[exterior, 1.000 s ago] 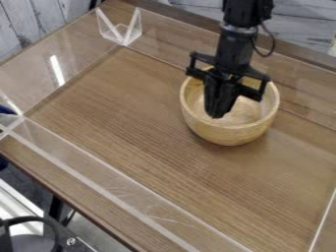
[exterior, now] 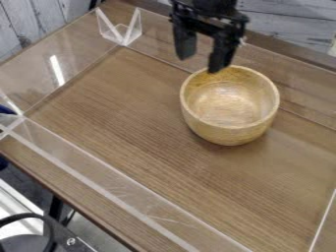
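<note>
A round, light wooden bowl [exterior: 229, 106] sits on the wooden table [exterior: 144, 187] at right of centre, empty as far as its inside shows. My dark gripper [exterior: 199, 47] is at the top centre, above and behind the bowl, apart from it. It is blurred, and nothing clearly shows held between its fingers.
A small clear angular object [exterior: 120, 24] stands at the back left. A black cable [exterior: 46, 221] curves at the lower left corner. The left and front of the table are clear.
My gripper was low over and in the bowl; it has moved up and back, away from it. The bowl's inside is now uncovered.
</note>
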